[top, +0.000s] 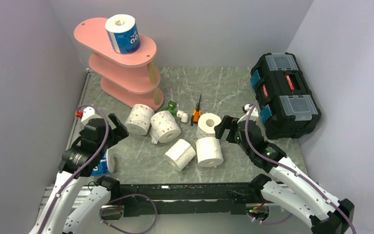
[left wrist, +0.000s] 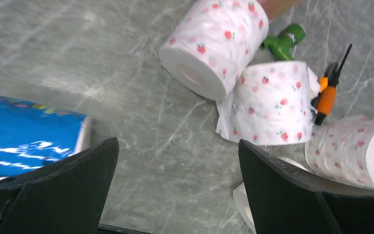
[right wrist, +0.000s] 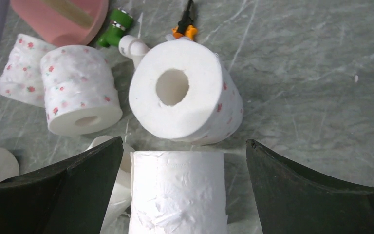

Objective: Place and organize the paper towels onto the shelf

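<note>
On the top board of the pink three-tier shelf [top: 91, 32] stands a blue-wrapped roll [top: 123, 39], upright near its right end. A second blue-wrapped roll [left wrist: 27, 134] lies on its side at the table's front left, partly hidden by my left arm in the top view. My open left gripper [top: 121, 127] hangs above the table, left of the flowered rolls [left wrist: 219, 41], holding nothing. Beside the upright flowered roll [right wrist: 175, 92], my open right gripper [top: 220, 127] is empty; in its wrist view a white roll [right wrist: 177, 190] shows between the fingers, below them. Another white roll [top: 180, 155] lies tilted nearby.
Behind the rolls lie a green fitting [top: 170, 107], a white elbow [top: 182, 116] and orange-handled pliers [top: 196, 115]. A black toolbox [top: 285, 92] fills the back right. Bare table [top: 229, 87] stretches between the pliers and the toolbox.
</note>
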